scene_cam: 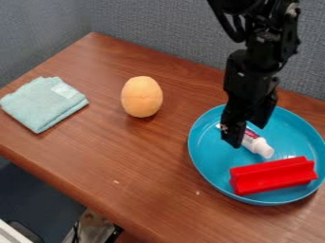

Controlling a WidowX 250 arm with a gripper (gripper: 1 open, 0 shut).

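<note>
My black gripper [246, 128] hangs open over the left-back part of a blue plate [214, 166], its fingertips low around a small white tube [259, 145] with red print. The gripper body hides part of the tube, and I cannot tell whether the fingers touch it. A red block-like object [272, 176] lies at the front of the plate, with something pale, hard to make out, behind it.
An orange egg-shaped object [141, 97] stands on the wooden table [102, 161] left of the plate. A folded light teal cloth [44, 103] lies at the left edge. The table's front, left of the plate, is clear but for two small pale specks.
</note>
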